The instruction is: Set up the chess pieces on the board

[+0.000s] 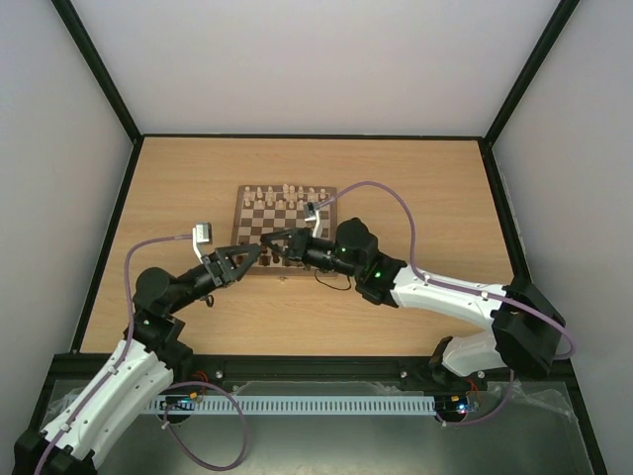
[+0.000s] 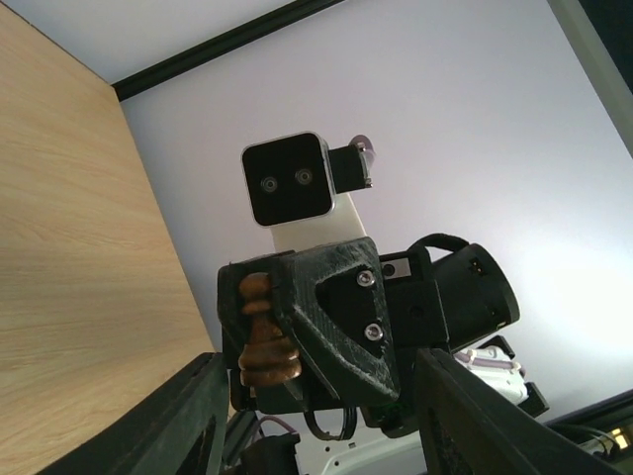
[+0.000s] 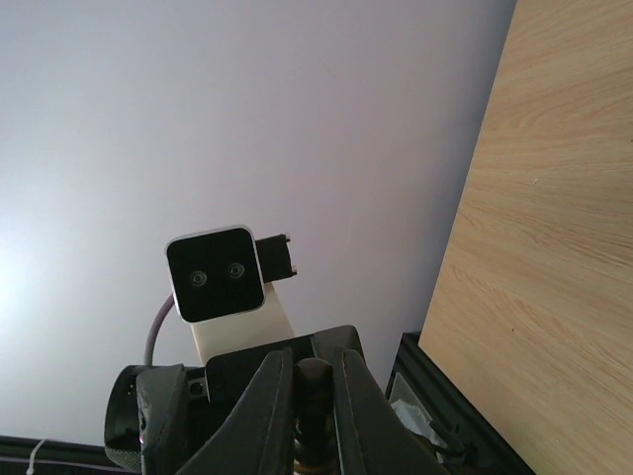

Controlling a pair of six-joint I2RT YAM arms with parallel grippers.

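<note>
A dark brown chess piece [image 2: 267, 336] stands out at the tip of my right gripper [image 1: 264, 239], which is shut on it. In the right wrist view the piece's dark rounded end [image 3: 314, 381] shows between the two fingers. My left gripper [image 1: 254, 254] faces it from close by, its fingers [image 2: 183, 421] spread on either side with nothing between them. The chessboard [image 1: 240, 220] lies beneath and behind both grippers, light pieces [image 1: 269, 201] along its far side. Dark pieces [image 1: 264, 259] stand along its near side, partly hidden by the right gripper and arm.
Bare wooden table [image 1: 415, 198] surrounds the board, with free room on both sides and in front. Walls with black frame edges close in the left, right and back. A thin black cable [image 1: 334, 285] loops below the right gripper.
</note>
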